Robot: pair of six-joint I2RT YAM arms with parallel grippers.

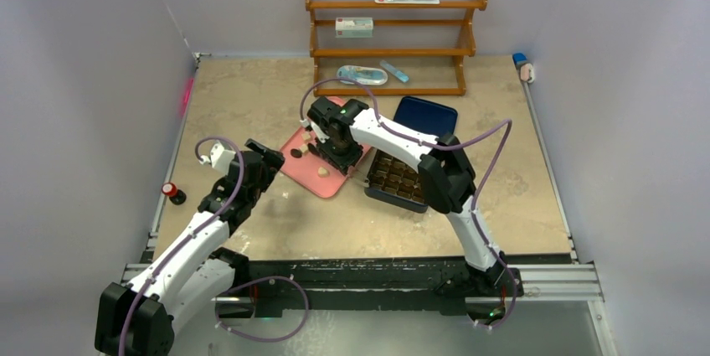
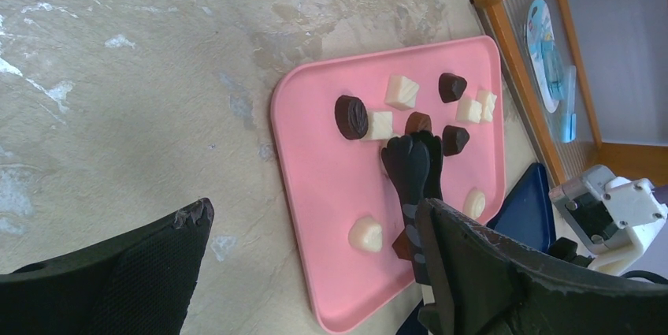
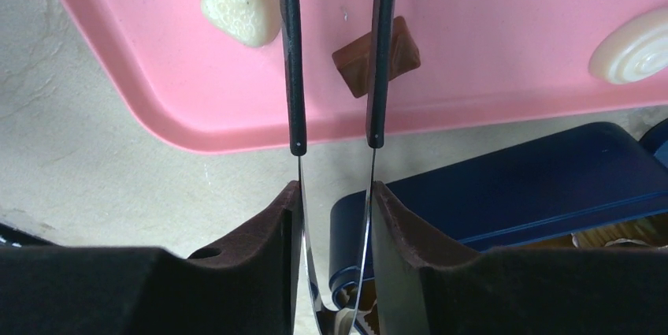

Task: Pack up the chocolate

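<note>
Several white and dark chocolates lie on the pink tray (image 1: pixel 306 176). My right gripper holds a pair of tongs down over the tray among them, the tongs' long black tips apart. In the right wrist view a brown chocolate (image 3: pixel 362 59) lies under the tongs' tips, and a white piece (image 3: pixel 240 2) sits to their left; whether anything is touched is unclear. My left gripper stands open just left of the tray, nothing between its fingers. The compartmented chocolate box (image 1: pixel 389 173) is right of the tray, partly hidden by the right arm, with its blue lid (image 1: pixel 427 107) behind.
A wooden shelf (image 1: pixel 393 52) with packaged items stands along the back. A small red-capped bottle (image 1: pixel 174 194) is at the far left. The table is clear in front of the tray and at the right.
</note>
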